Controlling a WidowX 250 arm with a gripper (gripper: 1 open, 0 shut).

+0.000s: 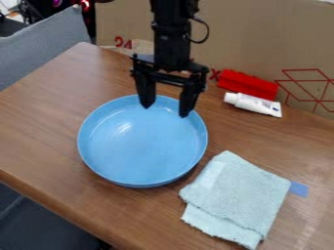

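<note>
My black gripper (pixel 166 105) hangs open over the back rim of a round light-blue plate (pixel 141 148), with nothing between its fingers. The plate lies in the middle of the wooden table. A folded pale-mint cloth (pixel 237 198) lies to its right at the front. Behind, to the right, are a red object (pixel 247 83) and a white tube (pixel 252 104) side by side.
A cardboard board (pixel 280 44) stands along the back. Bare table (pixel 46 112) is free on the left. A grey chair (pixel 37 39) is beyond the left edge, and a small blue tape piece (pixel 299 188) is beside the cloth.
</note>
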